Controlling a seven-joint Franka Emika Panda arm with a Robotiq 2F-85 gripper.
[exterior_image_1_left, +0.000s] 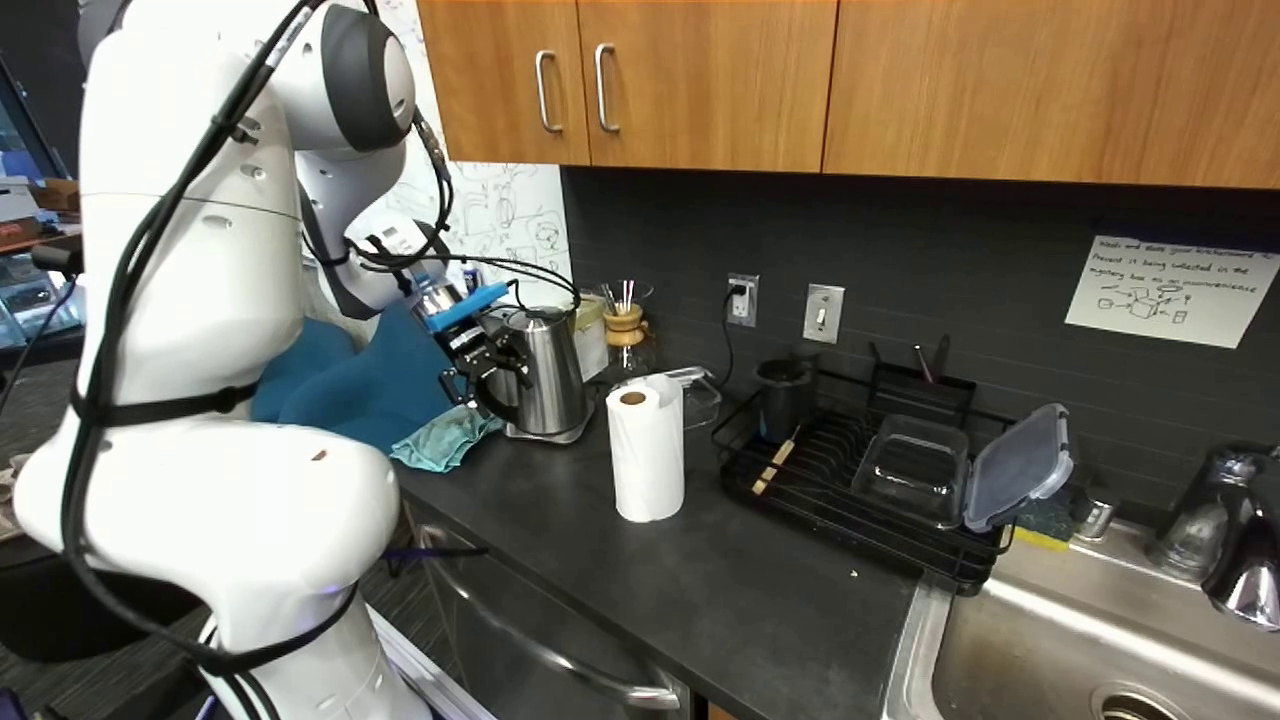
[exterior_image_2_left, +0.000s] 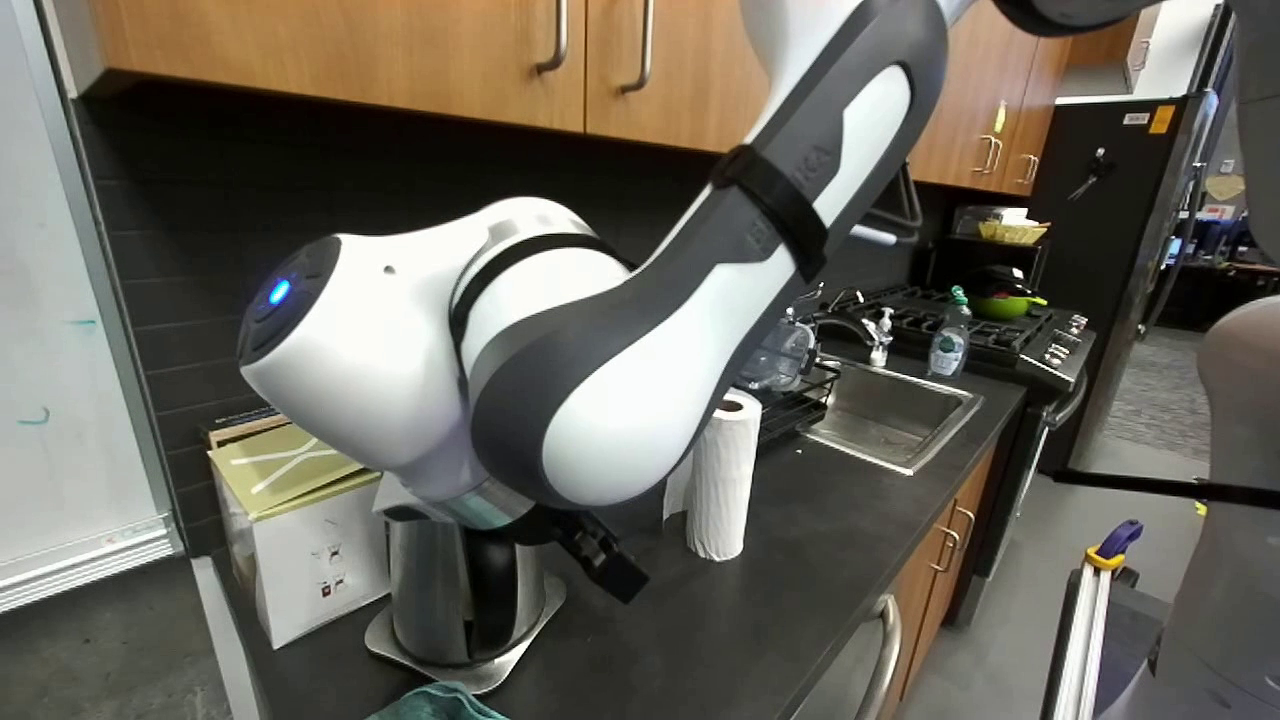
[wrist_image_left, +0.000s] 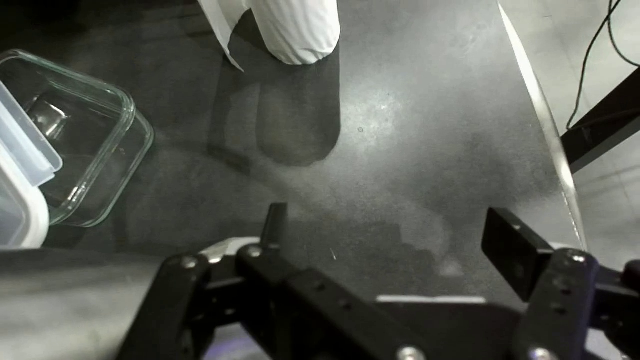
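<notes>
A steel kettle with a black handle stands upright on its base at the counter's far left end. My gripper is at the kettle's handle side, overlapping the handle in exterior view 1. In the wrist view my gripper is open, with wide room between its fingertips. Blurred metal of the kettle fills the lower left there. A dark shape low between the fingers could be handle or gripper; I cannot tell, nor whether they touch. One dark finger shows beyond the handle.
A paper towel roll stands right of the kettle. Behind it lies a clear glass container. A teal cloth lies at the counter's left edge. The dish rack and sink are farther right. The front counter is clear.
</notes>
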